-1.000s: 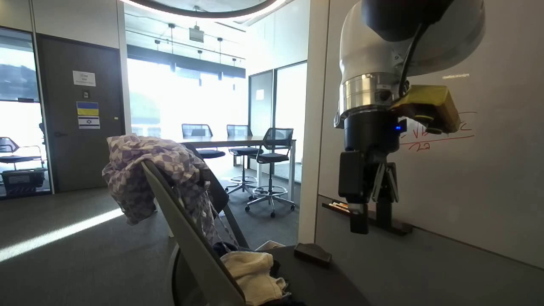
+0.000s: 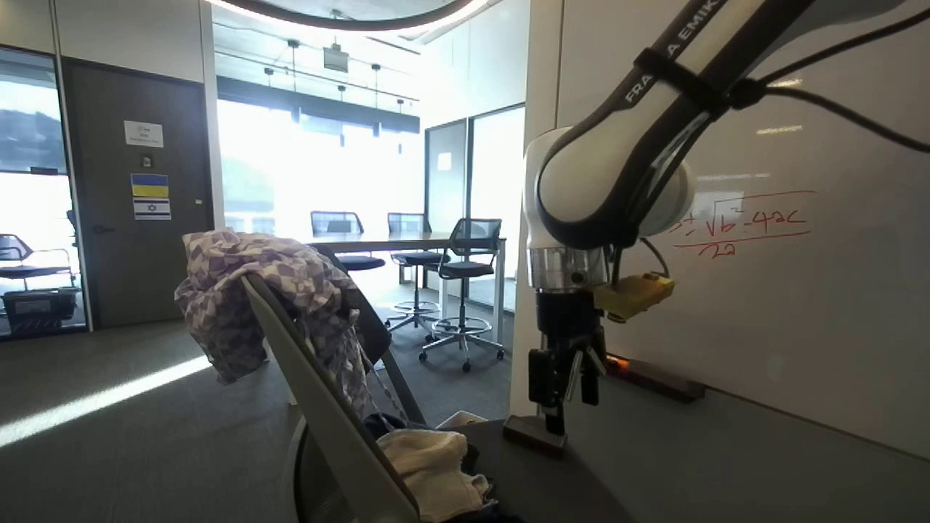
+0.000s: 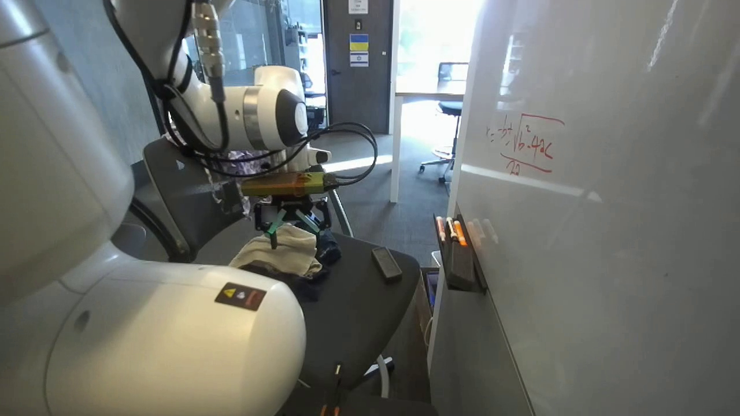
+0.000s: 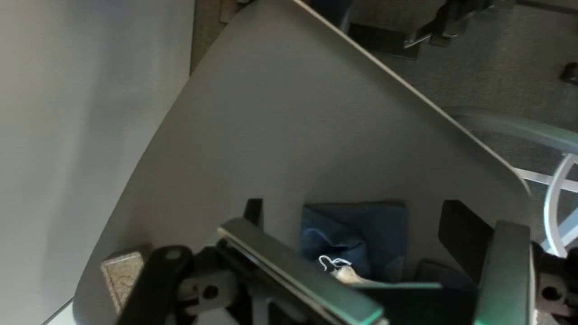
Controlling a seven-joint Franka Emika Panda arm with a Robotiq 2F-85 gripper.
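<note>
My gripper (image 3: 296, 234) hangs over the chair seat (image 3: 347, 312), near the folded clothes, its fingers apart and nothing visible between them. Its fingers (image 4: 253, 212) frame bare seat and part of a dark blue garment (image 4: 389, 233) in the wrist view. Beside that garment lies a cream cloth (image 3: 281, 251), mostly hidden by the gripper in the wrist view. A dark block like a whiteboard eraser (image 3: 386, 263) rests on the seat, apart from the clothes. In the wrist view the block (image 4: 122, 275) is outside the fingers, at lower left.
A patterned cloth (image 2: 261, 288) drapes over the chair's backrest (image 2: 327, 410). The whiteboard (image 3: 589, 208) stands alongside the seat. Its tray (image 3: 461, 267) carries markers and another dark eraser-like block. Much of the seat is clear.
The block and clothes have not visibly moved.
</note>
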